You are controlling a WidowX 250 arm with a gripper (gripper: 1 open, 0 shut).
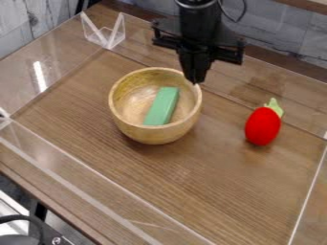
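My gripper (194, 75) hangs above the rear right rim of a wooden bowl (121, 100), its dark fingers pointing down with a narrow gap and nothing clearly between them. A green block (161, 106) lies in the bowl, now uncovered by the gripper. A red oval object (262, 128) with a small light green top sits on the table to the right of the bowl.
The wooden table (153, 187) is clear in the front and at the left. Its back edge runs behind the gripper at the top. A cable (32, 228) shows at the lower left corner.
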